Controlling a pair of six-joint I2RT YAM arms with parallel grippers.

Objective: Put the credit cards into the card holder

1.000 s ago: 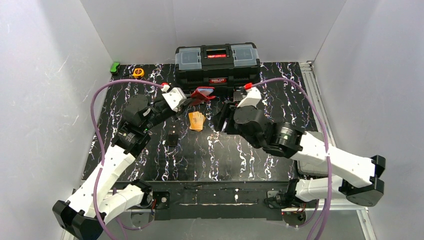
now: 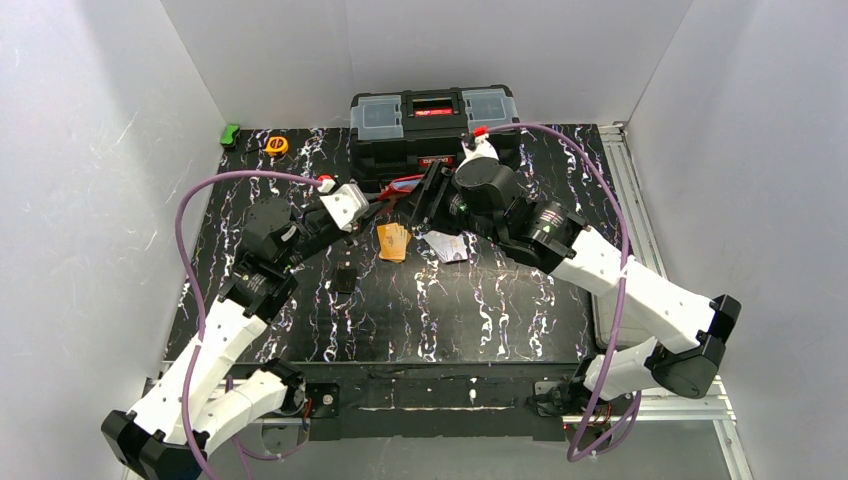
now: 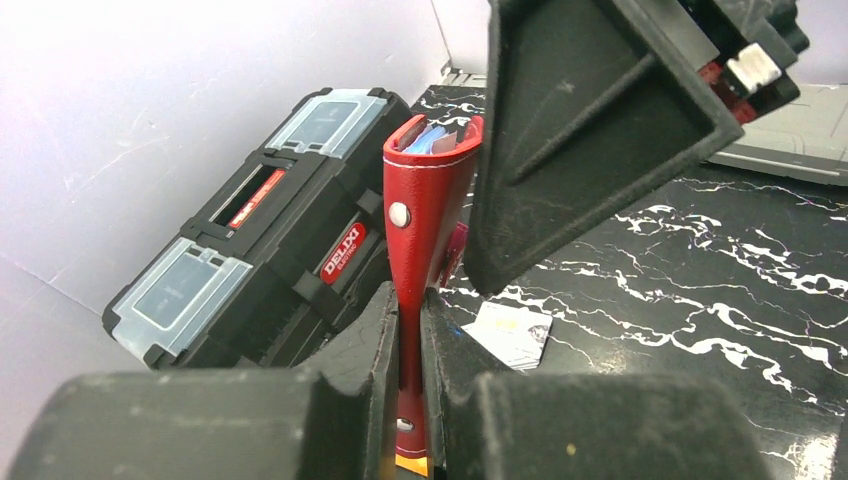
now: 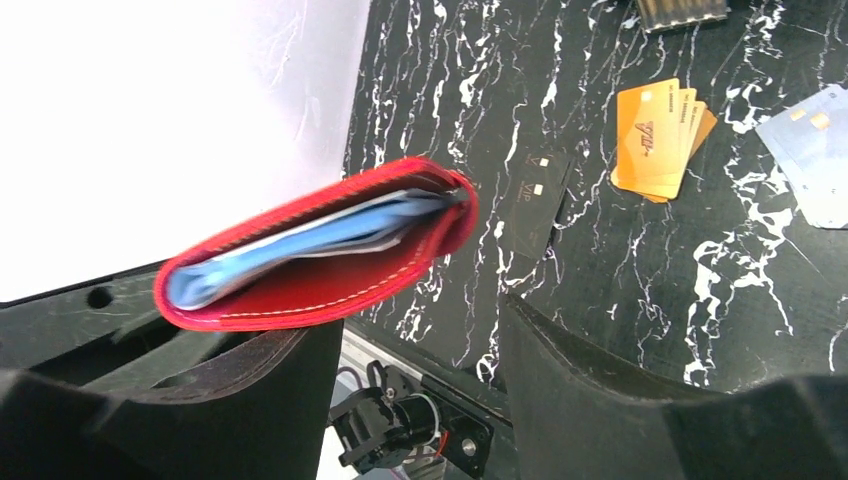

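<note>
My left gripper is shut on the red card holder (image 3: pixel 430 215), holding it raised with its opening upward. Blue and white card edges (image 4: pixel 335 232) show inside the holder's mouth in the right wrist view. Close beside the holder stands my right gripper, open, with no card between its fingers; whether it touches the holder I cannot tell. On the table lie fanned orange cards (image 2: pixel 394 242), pale silver cards (image 2: pixel 447 246) and black cards (image 2: pixel 346 280). A brownish stack (image 4: pixel 682 12) is partly visible at the right wrist view's top edge.
A black toolbox (image 2: pixel 435 140) with clear lids stands at the back, close behind the holder. An orange tape measure (image 2: pixel 276 146) and a green item (image 2: pixel 230 136) lie at the back left. The table's front half is largely clear.
My right gripper has moved left and toward the back, up to the holder, and now partly covers it from above. The silver cards have come into view. My left arm has barely moved.
</note>
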